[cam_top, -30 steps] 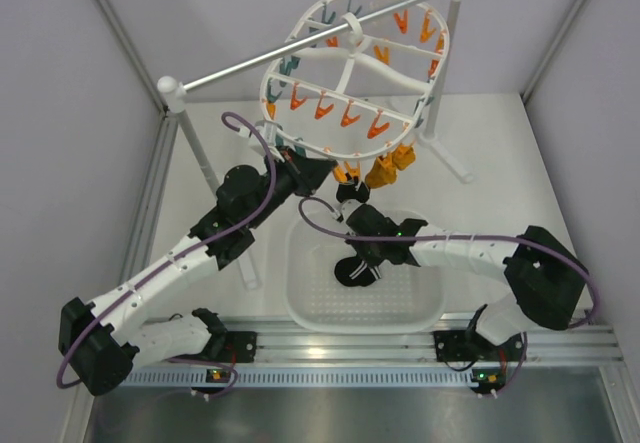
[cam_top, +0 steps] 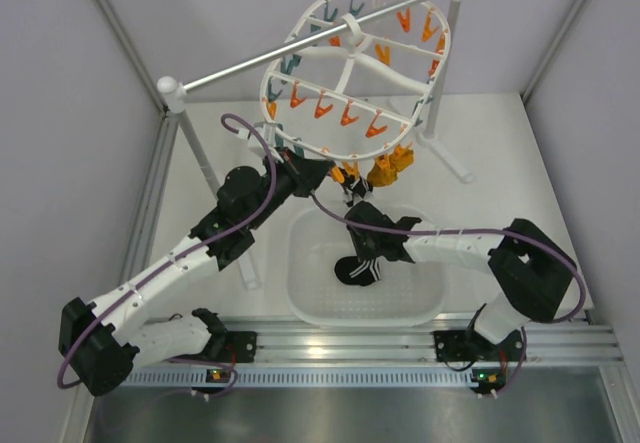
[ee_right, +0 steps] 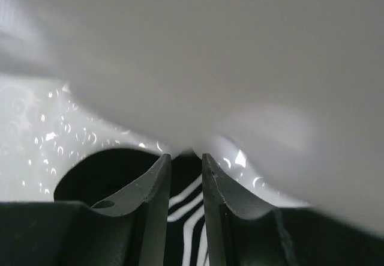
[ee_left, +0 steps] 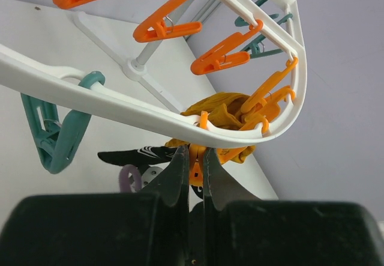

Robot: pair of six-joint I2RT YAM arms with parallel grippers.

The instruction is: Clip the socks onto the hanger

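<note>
A black sock with white stripes [cam_top: 357,271] lies in the white bin. Just above it my right gripper [cam_top: 364,255] points down, open; in the right wrist view the sock [ee_right: 114,171] shows behind and between its fingers. From the round white hanger [cam_top: 372,158] hang a mustard sock [cam_top: 384,172] and, near it, a black and white sock [cam_top: 355,185]. At the hanger's near rim, my left gripper is shut on an orange clip [ee_left: 197,173]. Mustard cloth [ee_left: 223,111] hangs right behind that clip, and a black striped piece [ee_left: 141,156] shows beyond.
The white bin [cam_top: 303,298] is otherwise bare. Teal clips [ee_left: 57,131] and orange clips [ee_left: 168,21] dangle around the hanger rim. A blurred pale shape [ee_right: 240,56] covers much of the right wrist view. The hanger's stand leg [cam_top: 445,158] rests on the table at the right.
My right arm has shifted left, with its gripper still low over the sock in the bin. The left arm has kept its place at the rim. Small clips on the hanger have swayed slightly.
</note>
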